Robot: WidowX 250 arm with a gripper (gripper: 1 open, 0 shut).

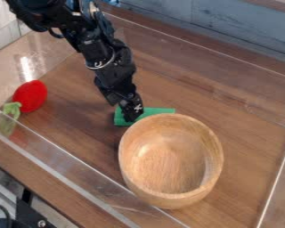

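My black gripper (pixel 124 107) reaches down from the top left to a flat green object (pixel 155 112), with its fingertips at that object's left part. Whether the fingers are open or shut on it cannot be made out. A round wooden bowl (pixel 171 160) stands just in front of the green object, partly hiding it.
A red vegetable-like object with a green top (pixel 29 96) lies at the left. A clear rail or wall runs along the lower left edge. The wooden table (pixel 216 80) is clear at the back and right, up to a blue back wall.
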